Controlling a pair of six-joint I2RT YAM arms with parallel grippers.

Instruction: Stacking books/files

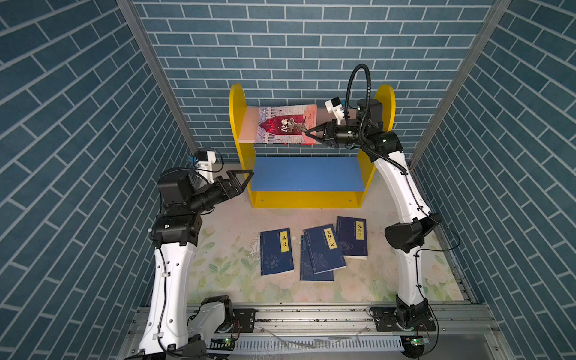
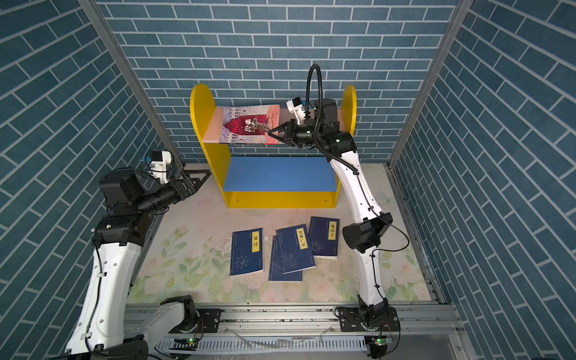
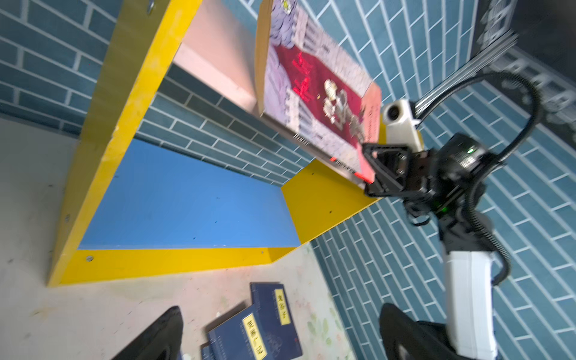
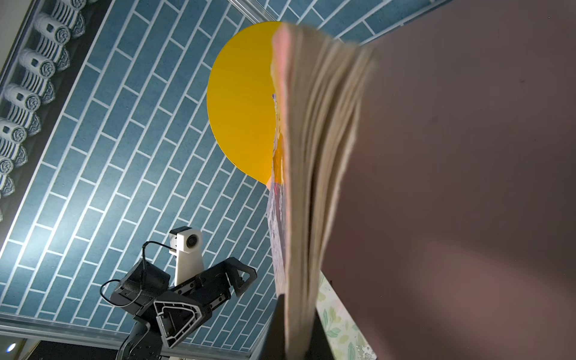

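Note:
A red book (image 1: 286,124) with a pale castle border is held tilted up in my right gripper over the pink upper shelf (image 1: 248,127), towards its left side. At the book's right front corner is my right gripper (image 1: 308,133). In the right wrist view its dark fingers (image 4: 322,337) stand on either side of the book's page edge (image 4: 309,180), close against it. My left gripper (image 1: 247,178) is open and empty, left of the shelf unit. Several dark blue books lie on the table: one (image 1: 276,252) apart on the left, and one (image 1: 324,249) overlapping a lower book (image 1: 312,276) and touching the right one (image 1: 352,236).
The blue lower shelf (image 1: 306,174) is bare. Yellow side panels (image 1: 238,114) bound the unit on both sides. Brick-patterned walls enclose the area. Flowered table surface (image 1: 222,258) is clear left of the books.

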